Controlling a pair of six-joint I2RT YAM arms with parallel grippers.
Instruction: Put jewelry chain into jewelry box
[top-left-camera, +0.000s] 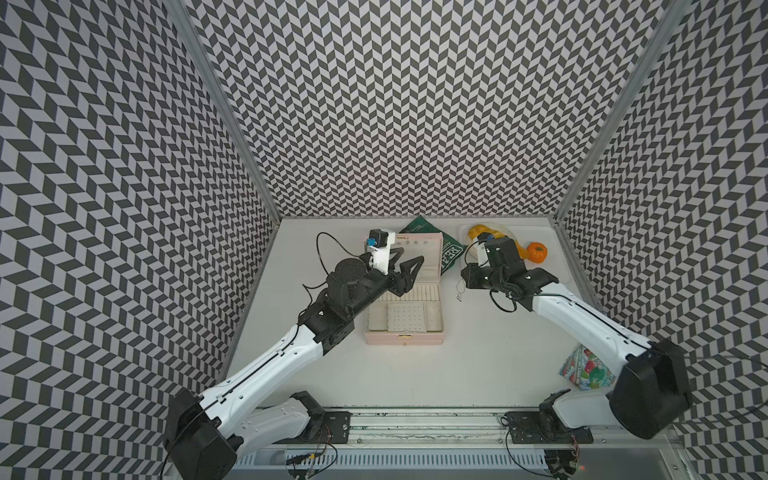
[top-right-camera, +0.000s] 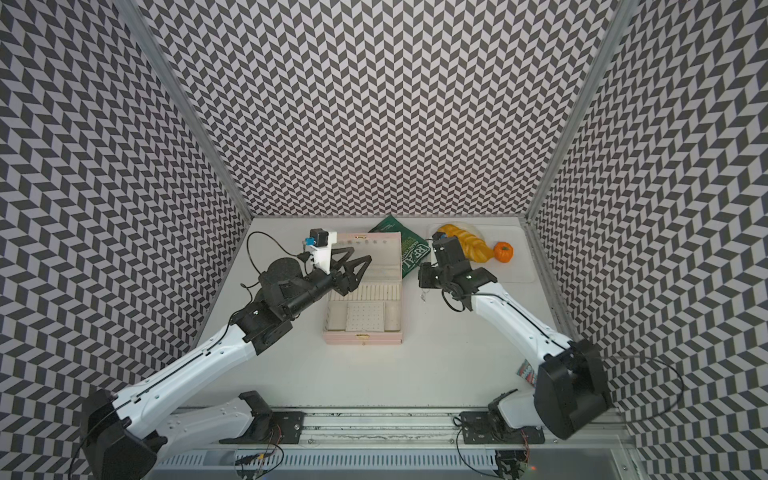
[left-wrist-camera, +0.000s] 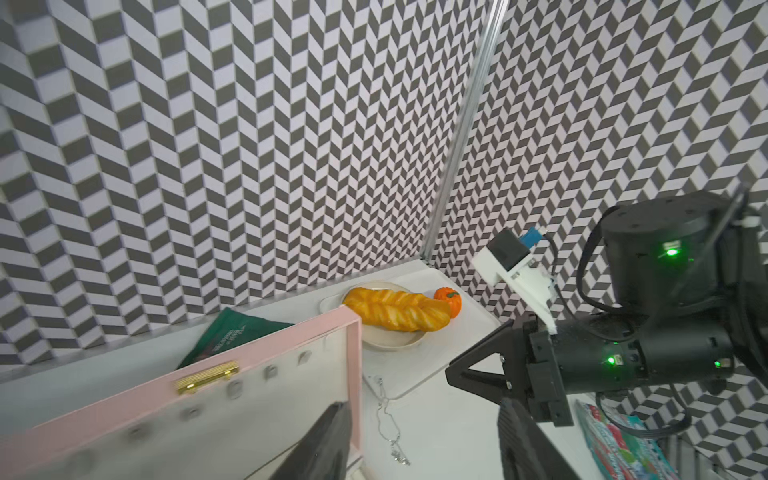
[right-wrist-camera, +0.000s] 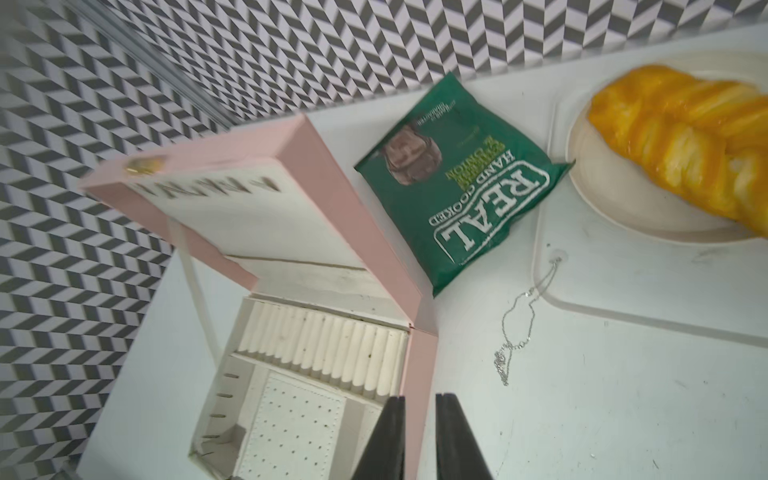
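A thin silver chain (right-wrist-camera: 501, 364) lies loosely on the table right of the jewelry box, its upper end at a clear board's corner. In the right wrist view the pink jewelry box (right-wrist-camera: 420, 376) has its lid raised, showing pale compartments and a ring-roll row. My right gripper has its fingers a narrow gap apart, nothing between them; it hovers above the table near the chain. My left gripper is part open and empty, above the box; the chain (left-wrist-camera: 392, 432) shows beyond the lid's edge in the left wrist view.
A green snack bag (right-wrist-camera: 468, 184) lies behind the box. Yellow bread on a plate (right-wrist-camera: 616, 212) and an orange pumpkin (top-left-camera: 537, 253) stand at back right. A colourful packet (top-left-camera: 588, 368) lies at front right. The table's front middle is clear.
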